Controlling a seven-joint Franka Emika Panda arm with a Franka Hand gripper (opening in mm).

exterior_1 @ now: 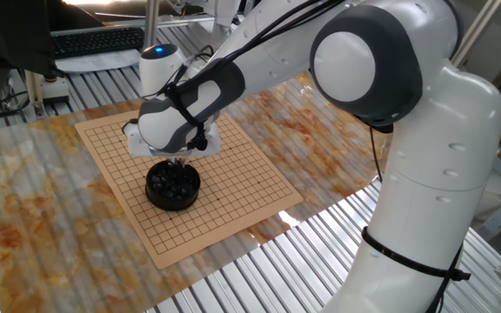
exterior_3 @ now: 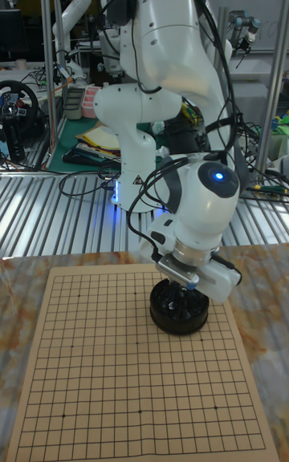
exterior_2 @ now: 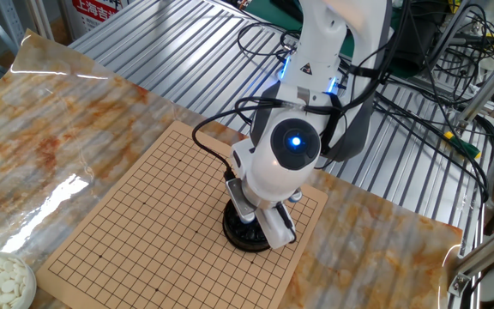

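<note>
A round black bowl (exterior_1: 173,199) full of black stones rests on the wooden Go board (exterior_1: 237,187). My gripper (exterior_1: 179,163) points down into the far part of the bowl, its fingertips at the stones. The fingers look drawn together; whether a stone sits between them is too small to make out. Seen from above, the gripper's body hides much of the bowl (exterior_2: 245,237). In the third exterior view the bowl (exterior_3: 178,318) stands on the right side of the board, with the gripper over it.
A bowl of white stones (exterior_2: 1,281) stands off the board at the lower left of the second exterior view. No stones show on the board's visible grid. The marbled table mat (exterior_2: 63,146) around it is largely clear. Cables (exterior_2: 204,129) hang about the arm.
</note>
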